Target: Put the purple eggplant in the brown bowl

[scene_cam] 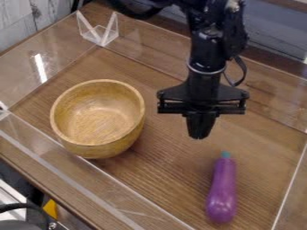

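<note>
The purple eggplant (pixel 222 191) lies on the wooden table at the lower right, its green-blue tip pointing to the back. At the left stands the brown bowl (pixel 65 130), a wide tan one, and its inside looks empty. My black gripper (pixel 200 128) hangs over the middle of the table, between the bowl and the eggplant and farther back than the eggplant. It is shut with nothing held, and a clear gap separates it from the eggplant.
A small clear stand (pixel 100 30) is at the back left. Black cables (pixel 24 208) show at the lower left corner. Bare table (pixel 150 184) lies between the bowl and the eggplant.
</note>
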